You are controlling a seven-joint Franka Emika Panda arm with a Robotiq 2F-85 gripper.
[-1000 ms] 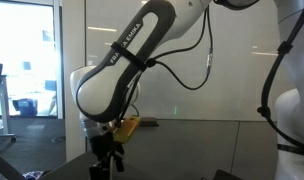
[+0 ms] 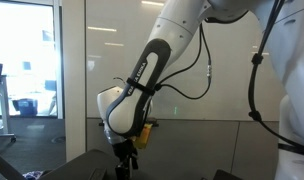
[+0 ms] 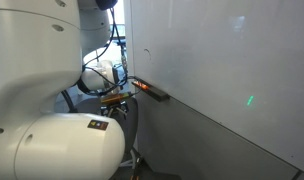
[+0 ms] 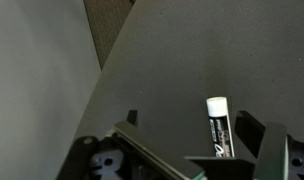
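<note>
A white marker (image 4: 221, 130) with a black label lies on the dark table (image 4: 172, 70) in the wrist view. My gripper is open above the table, its fingers spread wide. In that view the marker appears between the fingers, closer to the right one, and its lower end runs out of sight behind the gripper's body. From exterior view 1 the gripper (image 2: 125, 170) shows low at the bottom edge, pointing down over the dark surface. The marker cannot be made out in either exterior view.
At the wrist view's upper left, the table ends beside a brown strip of floor (image 4: 108, 25) and a grey surface (image 4: 42, 80). Behind the arm stands a large whiteboard (image 2: 232, 85). Around the marker the visible tabletop is bare.
Over the last second my gripper has moved to the right and somewhat lower in exterior view 1. The arm's links have swung with it.
</note>
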